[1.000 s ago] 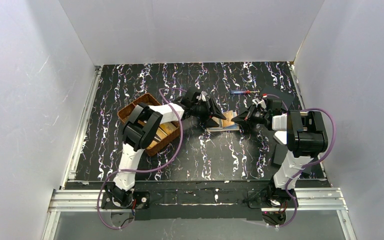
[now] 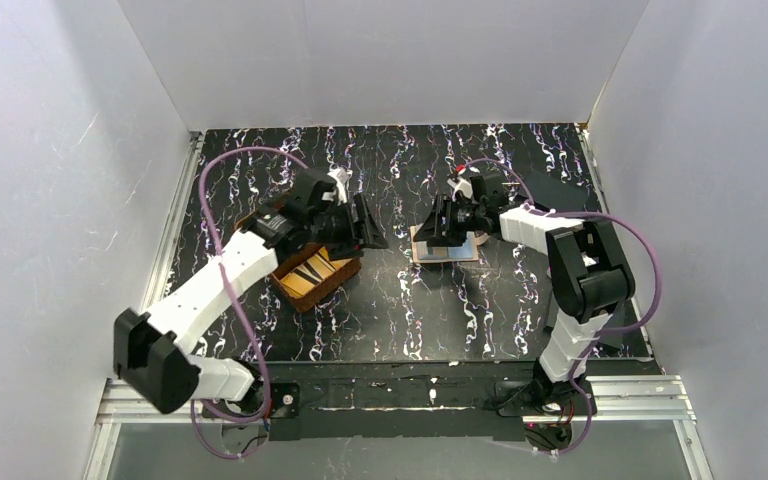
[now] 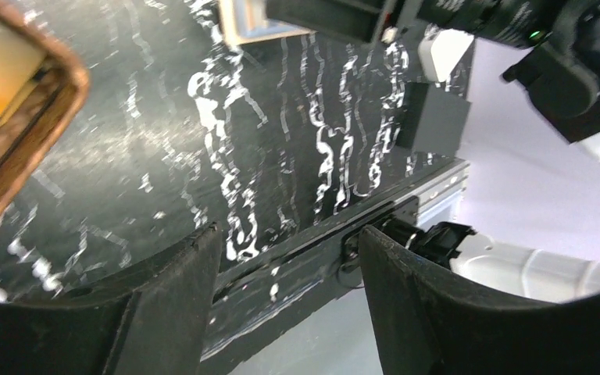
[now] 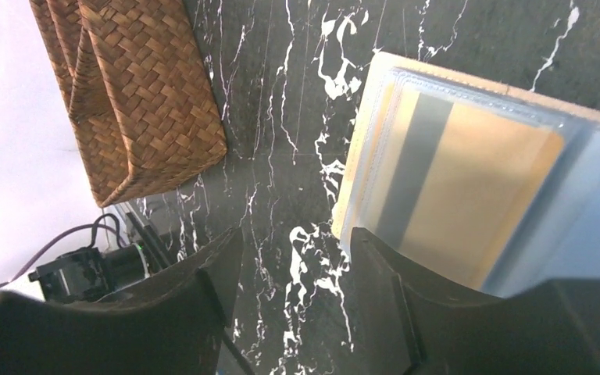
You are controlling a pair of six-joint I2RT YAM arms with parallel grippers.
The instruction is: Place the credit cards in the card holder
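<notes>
The card holder (image 2: 461, 252) lies open on the table, partly covered by my right gripper in the top view. In the right wrist view a tan card with a dark stripe (image 4: 469, 180) sits under the clear plastic of the holder's left side; the blue side (image 4: 594, 219) is cut off by the frame. My right gripper hovers over the holder's left edge, open and empty. Over the right side of the wicker basket hangs my left gripper, open too, with nothing between its fingers. Several tan striped cards (image 2: 312, 272) lie in the basket (image 2: 305, 301).
Dark flat pads (image 2: 563, 192) lie at the table's right side. Bare table separates basket and holder, and the front middle is free. Both arms reach in from the front corners.
My left gripper has swung left, away from the holder to the basket. My right gripper has moved left over the holder; its arm now hides most of the screwdriver behind.
</notes>
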